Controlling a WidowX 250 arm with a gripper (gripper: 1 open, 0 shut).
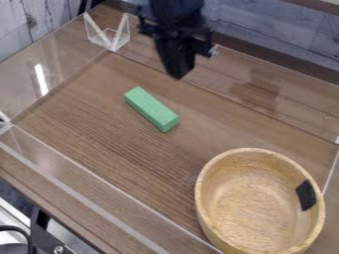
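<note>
A green rectangular block (151, 108) lies on the wooden table, left of centre. The dark gripper (177, 58) is above and behind it, blurred and apart from the block. Its fingertips are too blurred to show whether they are open or shut, and nothing is seen held.
A round beige bin (259, 166) with a dark patch on its rim fills the lower right. Clear plastic brackets stand at the top left and left edge. A dark cable is at the bottom left corner. The middle and left of the table are mostly bare.
</note>
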